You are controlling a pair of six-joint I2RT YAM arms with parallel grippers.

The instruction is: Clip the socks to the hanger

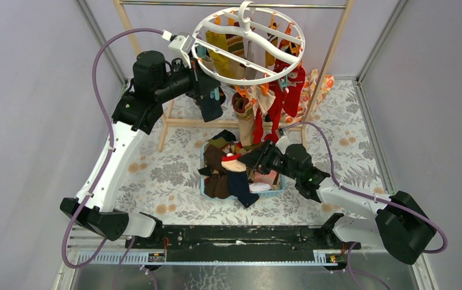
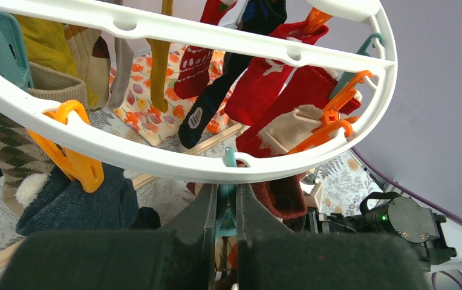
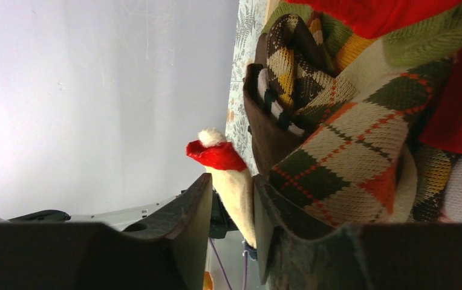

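The white round hanger [image 2: 174,166] carries several clipped socks, seen from above and in the left wrist view. At its rim, my left gripper is shut on a teal clip [image 2: 225,225]. A sock with a cream leg [image 3: 233,187], red cuff [image 3: 222,156] and white pompom [image 3: 211,137] runs between the parted fingers of my right gripper. It lies against one finger, and a gap shows on its other side. From above, this sock's navy foot [image 1: 239,184] rests over the front of the sock basket [image 1: 271,194].
Brown socks [image 1: 216,166] and patterned ones [image 3: 349,157] heap the basket. Clipped red socks [image 1: 293,90] hang close behind the right arm. A wooden rack [image 1: 331,54] frames the hanger; patterned floor [image 1: 174,181] left of the basket is clear.
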